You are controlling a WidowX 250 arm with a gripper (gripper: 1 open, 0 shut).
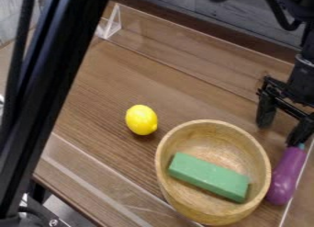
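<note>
My black gripper [281, 122] hangs at the right edge, its two fingers spread apart above the tabletop, behind the bowl and over the upper end of a purple eggplant [285, 175]. I see nothing held between the fingers. A wooden bowl [183, 136] at the lower middle holds a green block [208, 175]. A yellow lemon [141, 119] lies on the table left of the bowl.
The wooden table [135, 70] is clear at the middle and back. A dark wall runs along the back, with a clear plastic triangular bracket at the top left. A black post [31, 56] blocks the left side.
</note>
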